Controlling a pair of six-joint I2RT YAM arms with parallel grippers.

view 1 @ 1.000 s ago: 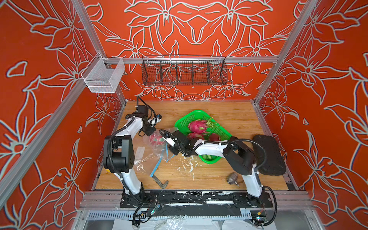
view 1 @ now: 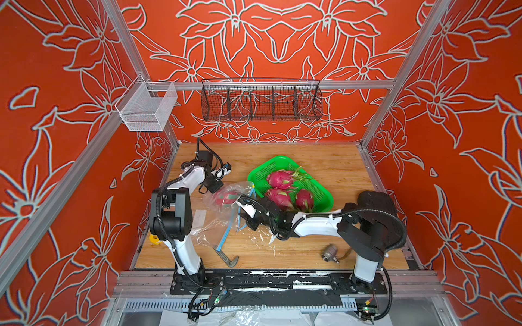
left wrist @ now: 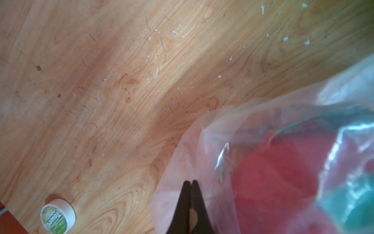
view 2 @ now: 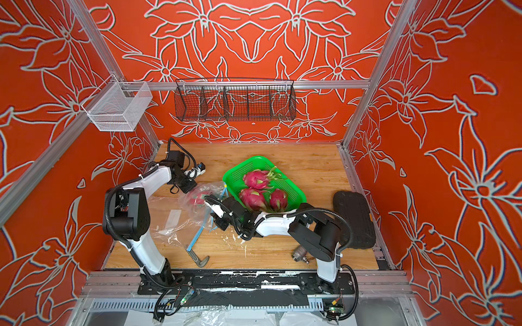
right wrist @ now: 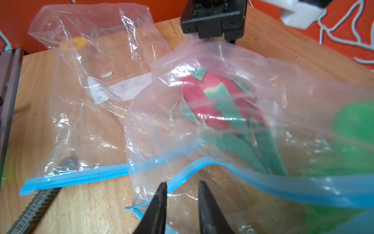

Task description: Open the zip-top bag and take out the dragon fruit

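The clear zip top bag [right wrist: 159, 117] lies unsealed, its blue zip strips [right wrist: 218, 160] parted toward my right gripper. Inside it shows a pink-red dragon fruit [right wrist: 214, 99] with green scales. At the far end of the bag, my left gripper is shut, with its tips over the film; whether film is pinched I cannot tell. In front of the bag's mouth, my right gripper has its fingers apart and no fruit between them. A blue strip runs behind those fingers.
Right beside the bag stands a green basket [view 1: 320, 202] with several dragon fruits [view 1: 281, 178]. A hammer-like tool [view 1: 228, 259] lies in front, and a metal fitting [view 1: 329, 252] to the right. A black case [view 2: 353, 220] occupies the right side. Wood at the back is free.
My right arm has swung a little to the right and back toward me, near the bag's mouth. The basket stayed where it was. My left arm barely moved.
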